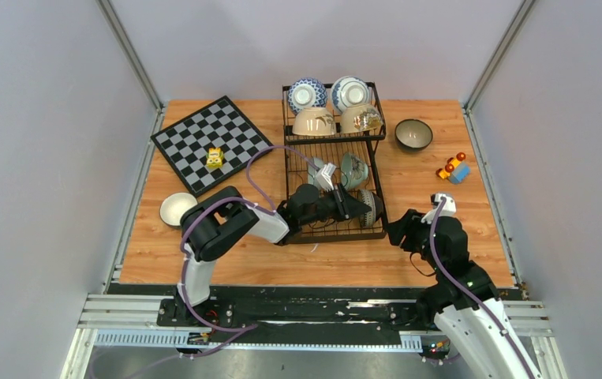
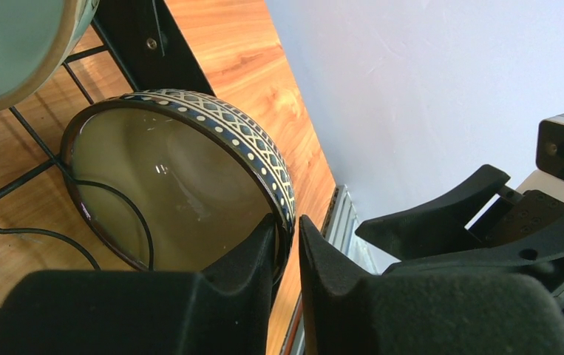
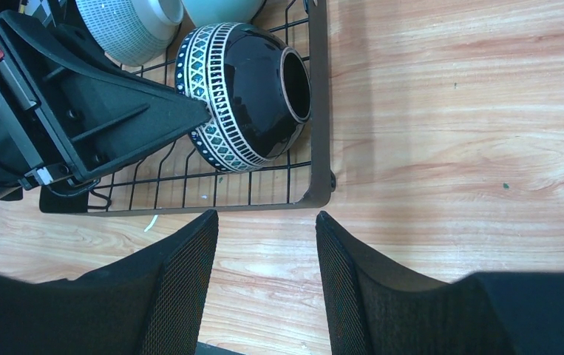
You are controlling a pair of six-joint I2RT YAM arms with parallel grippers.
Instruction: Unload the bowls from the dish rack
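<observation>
A dark bowl with a patterned band (image 3: 223, 103) lies tipped on its side in the front right corner of the dish rack (image 1: 337, 239). My left gripper straddles its rim, one finger inside and the other outside; the narrowed fingers still leave a gap beside the rim. Behind that bowl sit a green bowl (image 1: 353, 170) and a pale textured one (image 3: 127, 29). On the upper tier are two blue-and-white bowls (image 1: 307, 93) and two cream bowls (image 1: 314, 121). Right of the rack, my right gripper is open and empty.
A brown-grey bowl (image 1: 413, 134) stands on the table right of the rack, near a toy (image 1: 454, 169). To the left are a chessboard (image 1: 203, 126) with a yellow block (image 1: 215, 158) and a white bowl (image 1: 177, 207). Bare table lies front right.
</observation>
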